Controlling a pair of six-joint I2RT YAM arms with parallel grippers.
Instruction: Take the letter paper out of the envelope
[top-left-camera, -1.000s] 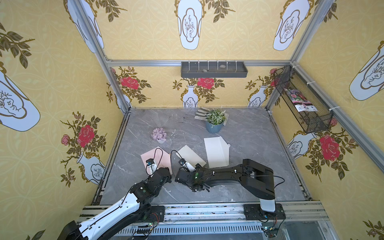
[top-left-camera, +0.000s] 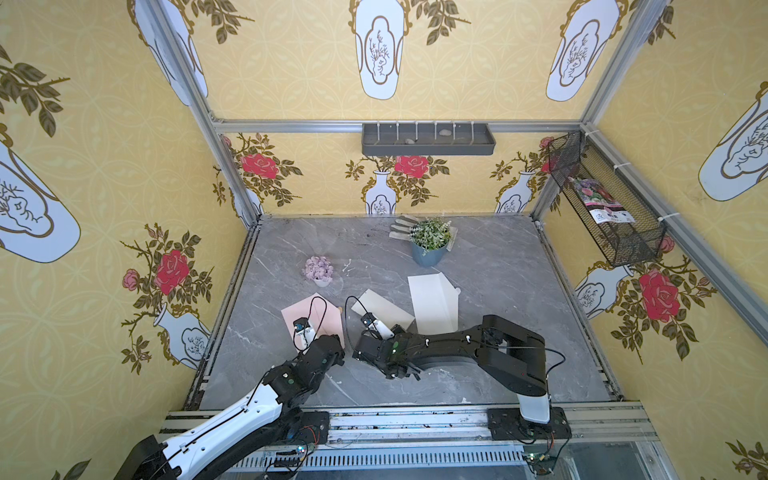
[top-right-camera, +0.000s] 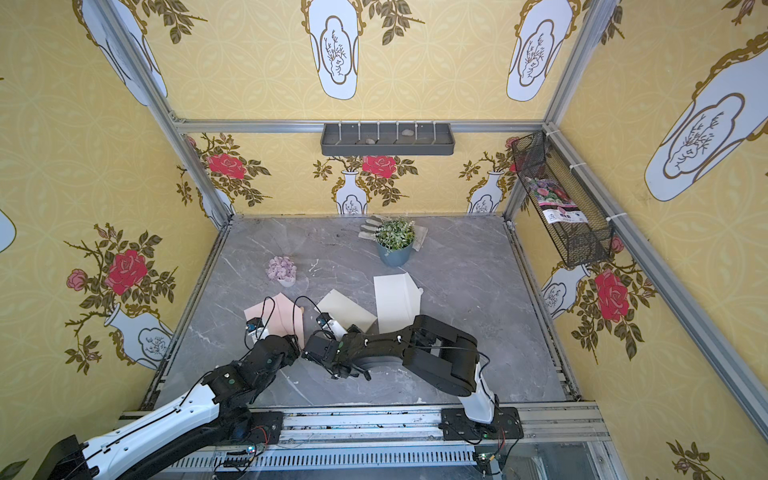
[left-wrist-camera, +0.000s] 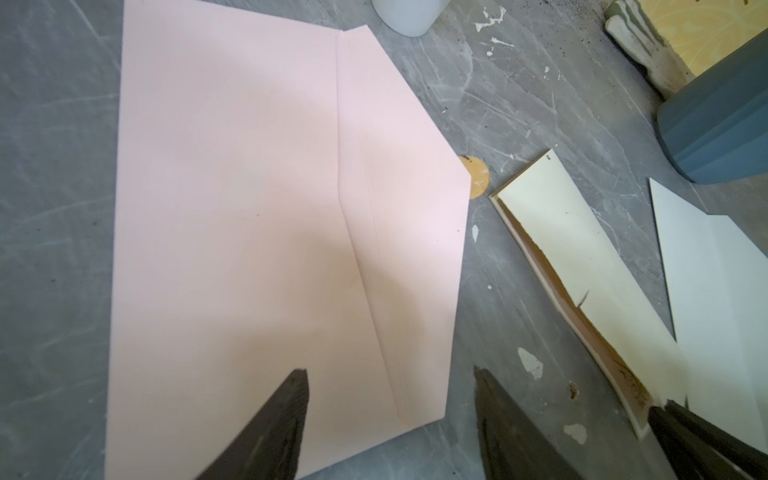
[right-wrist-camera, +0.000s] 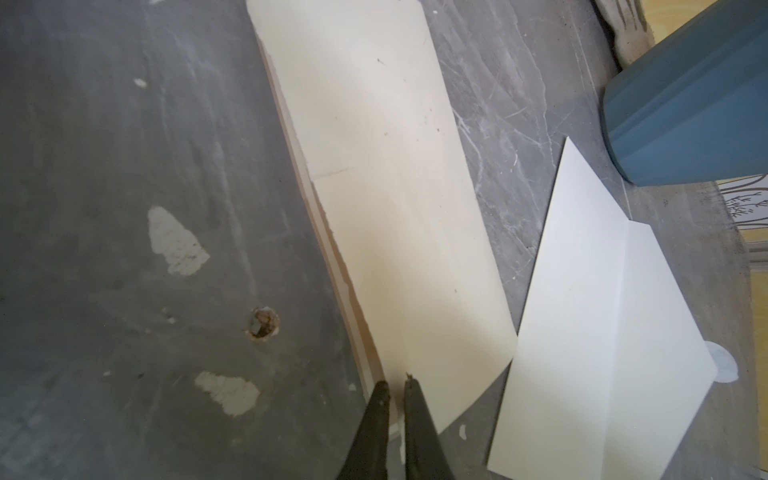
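Note:
In the left wrist view a pink envelope (left-wrist-camera: 240, 224) lies flat below my left gripper, whose fingers stand apart with nothing between them. A cream envelope (right-wrist-camera: 400, 192), torn open along its long left edge with a thin layer showing there, lies in the right wrist view. My right gripper is at the lower end of that torn edge, fingertips narrowly apart; whether they hold paper is unclear. A white envelope (right-wrist-camera: 600, 320) lies to the right of the cream one.
A blue flower pot (top-left-camera: 429, 254) with a plant stands at the back centre, a small pink flower pot (top-left-camera: 318, 270) behind the pink envelope. A mesh basket (top-left-camera: 608, 232) hangs on the right wall. The back left of the table is mostly clear.
The right arm has shifted slightly up in the top left view over the last second. The left arm has barely moved, and the cream envelope has turned slightly, its right end shifting toward the back.

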